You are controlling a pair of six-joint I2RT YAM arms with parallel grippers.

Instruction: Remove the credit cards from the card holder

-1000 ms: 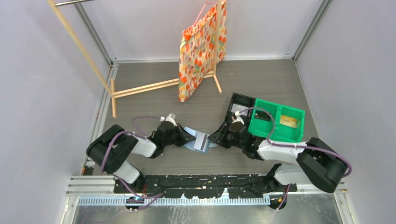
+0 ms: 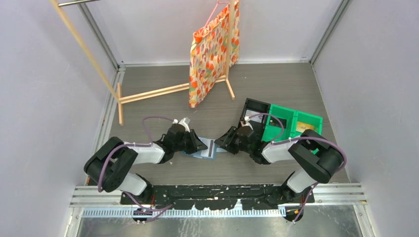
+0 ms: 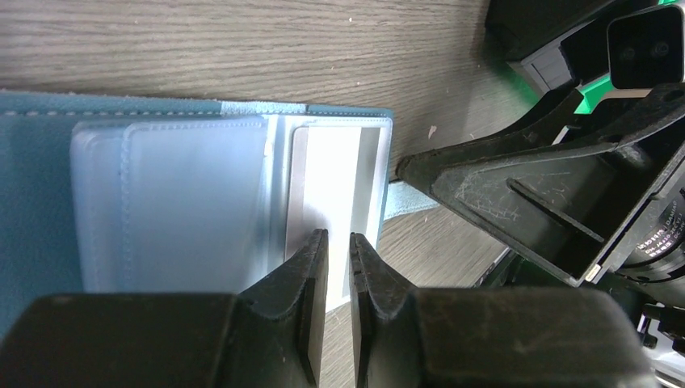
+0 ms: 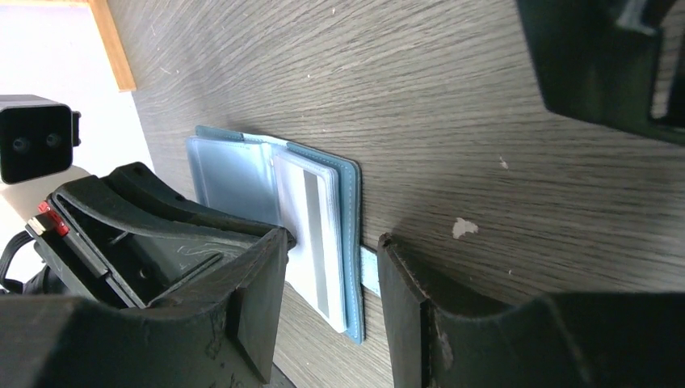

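Observation:
The blue card holder [image 2: 207, 152] lies open on the table between my two grippers. In the left wrist view, a white card with a grey stripe [image 3: 334, 174] sits in its clear sleeve [image 3: 186, 194]. Close over that card, my left gripper is slightly open, with a narrow gap between its fingertips. My right gripper stands part open at the holder's right edge; one finger [image 4: 262, 283] is over the card side and the other beyond the edge, by the light-blue strap [image 4: 369, 269]. Whether either gripper touches the card cannot be told.
A black tray [image 2: 256, 106] and green bins [image 2: 296, 114] stand at the back right, close behind the right arm. A wooden rack [image 2: 158, 92] with a patterned cloth [image 2: 215, 54] occupies the back. Bare table lies in front of the holder.
The right gripper and its arm have shifted slightly left, toward the holder, the elbow swinging inward. The left arm's elbow has moved a little outward. The holder has turned and shifted slightly left.

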